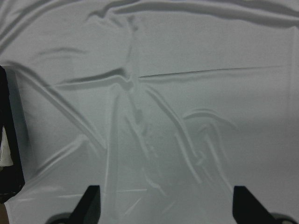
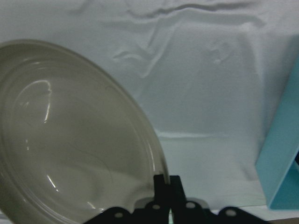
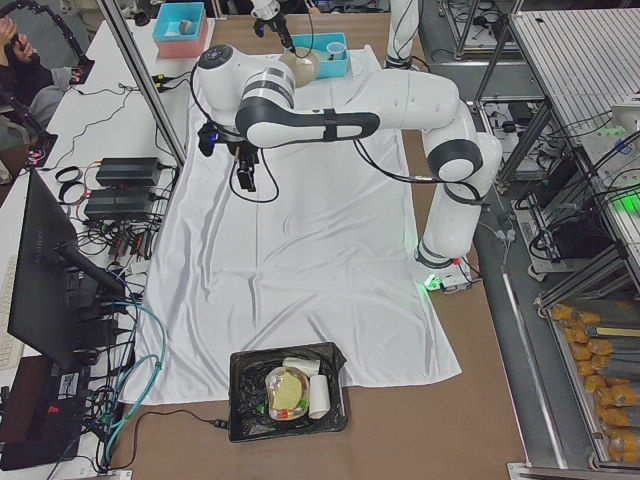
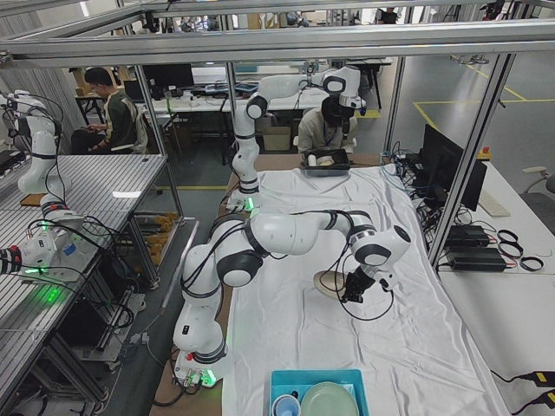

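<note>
A round beige plate [image 2: 70, 140] fills the left of the right wrist view; it appears [image 3: 300, 68] near the blue bin and also [image 4: 328, 286] in the camera right view. My right gripper is shut on its near rim, the fingertips close together. My left gripper stands open above bare white cloth [image 1: 154, 116], nothing between its fingers; in the camera left view it hangs over the cloth at the upper left [image 3: 245, 175].
A blue bin [image 4: 277, 381] with a mug and green plate sits at one end. A black tray [image 3: 240, 400] with food and white rolls sits at the other. The cloth between is largely clear. Monitors and cables line one side.
</note>
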